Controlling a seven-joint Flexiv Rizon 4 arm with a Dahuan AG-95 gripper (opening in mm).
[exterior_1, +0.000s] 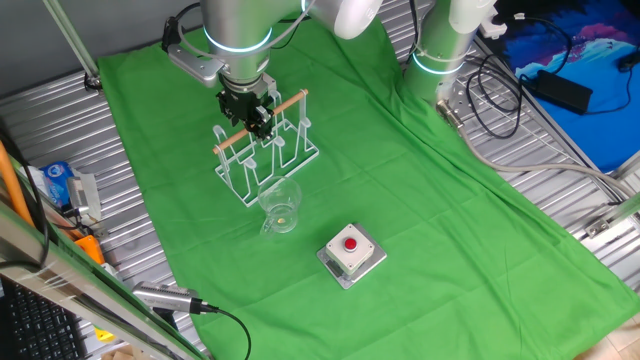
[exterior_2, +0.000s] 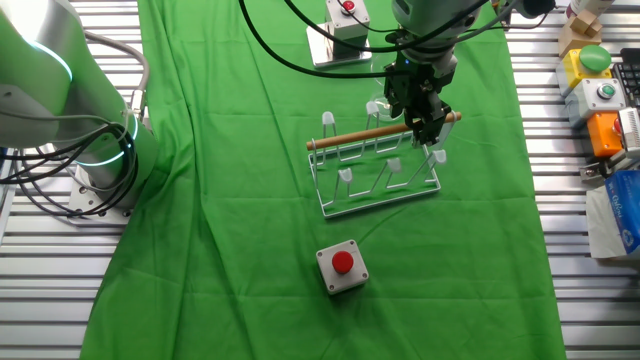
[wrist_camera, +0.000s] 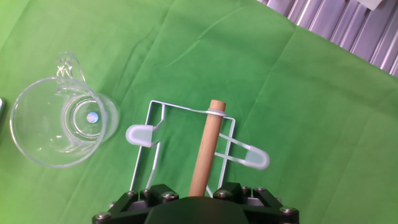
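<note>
A white wire cup rack with a wooden top bar (exterior_1: 290, 103) stands on the green cloth, its rubber-tipped hooks (exterior_2: 345, 175) sticking out on both sides. My black gripper (exterior_1: 262, 128) points down over the bar, toward one end of it in exterior view 2. In the wrist view the wooden bar (wrist_camera: 206, 146) runs in under the middle of the gripper. Its fingertips are hidden there, so whether they touch the bar does not show. A clear glass mug (wrist_camera: 59, 124) stands upright beside the rack, its handle (wrist_camera: 69, 65) turned outward; something small shows at its bottom.
A red-button box (exterior_1: 350, 247) on a metal plate sits beyond the mug. Another red-button box (exterior_2: 342, 266) lies on the rack's other side. Cables (exterior_2: 330, 70) hang near the arm. Much of the green cloth is free.
</note>
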